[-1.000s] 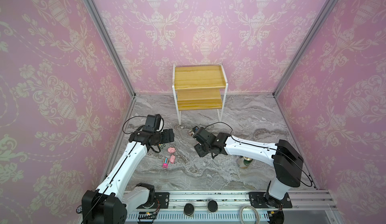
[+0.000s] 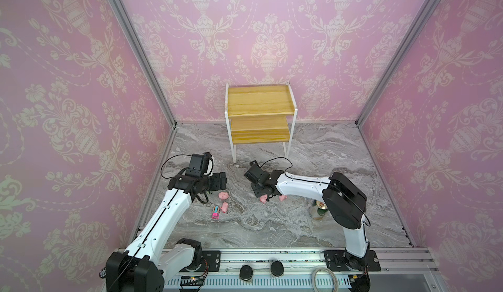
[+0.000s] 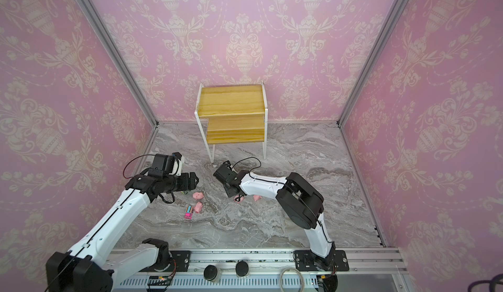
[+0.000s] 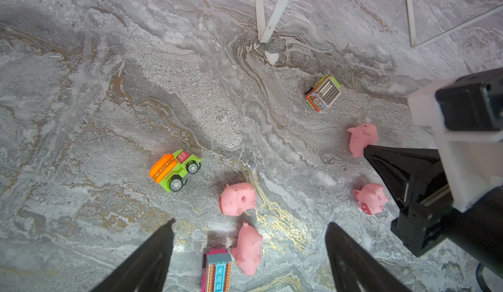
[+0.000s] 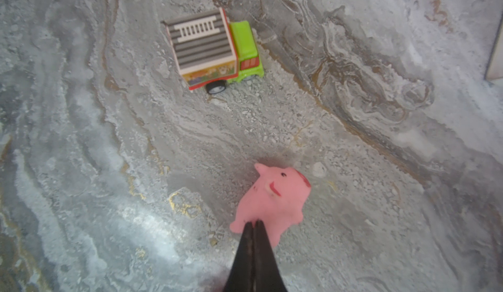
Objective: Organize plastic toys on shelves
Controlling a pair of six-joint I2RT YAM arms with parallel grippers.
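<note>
In the right wrist view a pink pig (image 5: 275, 195) lies on its side, just ahead of my right gripper. The right fingers are pressed together, nothing between them, with their tips overlapping the pig's rear edge. From the left wrist view, that pig (image 4: 362, 137) sits at the tip of the dark right fingers (image 4: 393, 161), and a second pig (image 4: 371, 198) lies nearby. My left gripper is open and empty above more pigs (image 4: 238, 199) (image 4: 248, 249). A green toy truck with a striped roof (image 5: 204, 48) stands beyond the right gripper. The wooden shelf (image 2: 261, 101) looks empty.
An orange and green truck (image 4: 175, 169) and a pink and blue toy vehicle (image 4: 216, 271) lie on the marble floor near the left gripper. White shelf legs (image 2: 231, 151) stand behind both arms. Clear floor (image 2: 335, 150) extends right of the shelf.
My right gripper has come down and toward the back to the pig. Its fingers closed at the pig's edge and missed it, leaving it on the marble floor. The pig looks turned over from before. The left arm has shifted only slightly.
</note>
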